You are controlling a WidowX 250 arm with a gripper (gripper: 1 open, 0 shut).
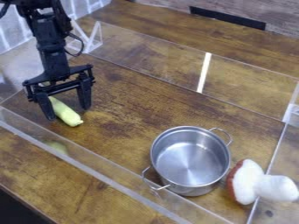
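My black gripper (66, 105) is low at the left of the table, its fingers reaching down around a pale yellow-green oblong object (66, 116) lying on the wood. Whether the fingers press on it is hard to tell. A steel pot (188, 161) with two handles stands at the lower right.
A white object with a red part (261, 185) lies right of the pot. Clear low walls border the wooden work area (140, 96). The middle and back of the table are free, apart from a white strip (205, 72).
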